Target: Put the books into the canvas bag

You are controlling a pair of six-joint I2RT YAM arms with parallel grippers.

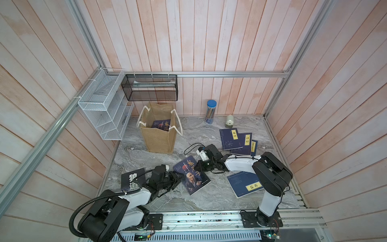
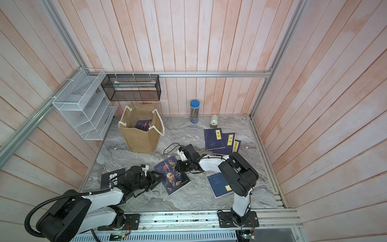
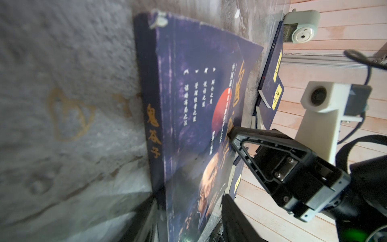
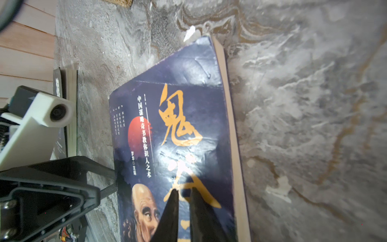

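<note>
The dark blue book with gold characters and an old man's face [image 1: 188,171] lies on the grey table between my two grippers. In the left wrist view its spine edge reaches between the parted fingers of my left gripper. My right gripper is shut, its two tips close together and low over the cover; whether they pinch anything is unclear. The brown canvas bag [image 1: 159,141] stands upright behind, with one dark book [image 1: 161,124] inside. Behind my left arm lies a black book [image 1: 133,180].
Several navy books with yellow labels lie at the right, including three [image 1: 230,139] [image 1: 243,144] overlapping and one book [image 1: 243,183] nearer the front. A blue-lidded jar [image 1: 210,111] and a small pale device [image 1: 229,121] stand at the back.
</note>
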